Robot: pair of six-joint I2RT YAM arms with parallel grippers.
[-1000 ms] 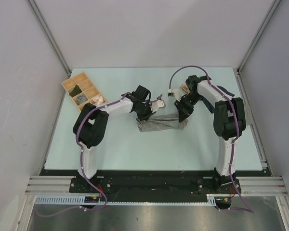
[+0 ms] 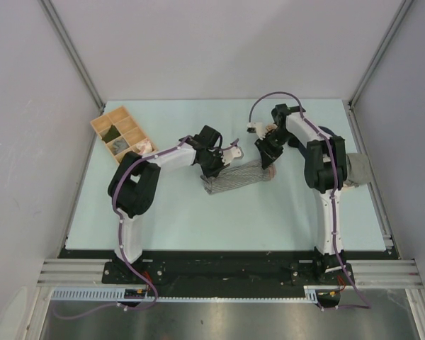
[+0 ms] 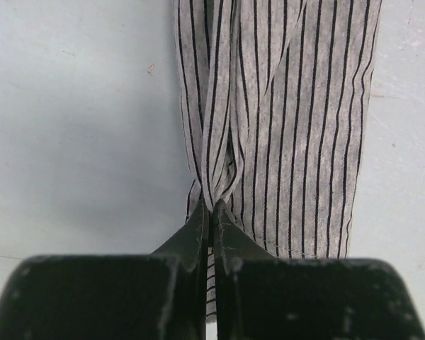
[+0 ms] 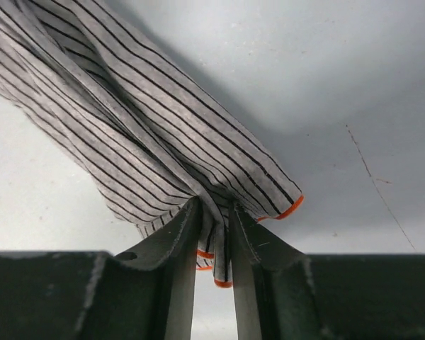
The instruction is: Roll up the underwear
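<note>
The grey striped underwear (image 2: 237,178) lies stretched across the middle of the table, its long upper edge gathered into folds. At its left end my left gripper is shut on a pinched fold of the fabric (image 3: 297,127). At the other end my right gripper is down on the cloth, its fingers close round a narrow folded strip with orange edging (image 4: 223,280); whether it grips that strip is unclear.
A wooden divided box (image 2: 115,117) with folded cloths stands at the back left. Behind the right arm lie dark and grey cloths (image 2: 358,170) at the table's right. The front of the table is clear.
The right arm has shifted slightly, its upper body moving left and up in the top view, with the gripper near the underwear's right end. The left arm has barely moved.
</note>
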